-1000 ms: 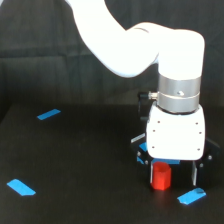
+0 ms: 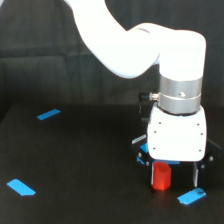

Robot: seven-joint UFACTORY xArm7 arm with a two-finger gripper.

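Observation:
Near the right side of the dark table, a small red object (image 2: 161,177) stands below the white arm. My gripper (image 2: 174,180) points down over it, its dark fingers (image 2: 195,175) spread apart. The red object lies between the fingers, nearer to the left one, with a gap to the right one. Its top edge meets the underside of the white gripper body in view, and I cannot tell whether they touch.
A blue piece (image 2: 190,196) lies beside the right finger, and more blue shows partly hidden behind the gripper. Farther left are two blue pieces, one near the front (image 2: 20,187) and one toward the back (image 2: 48,114). The table's middle is clear.
The gripper sits very slightly farther right and lower. The red object and the blue pieces look almost unchanged.

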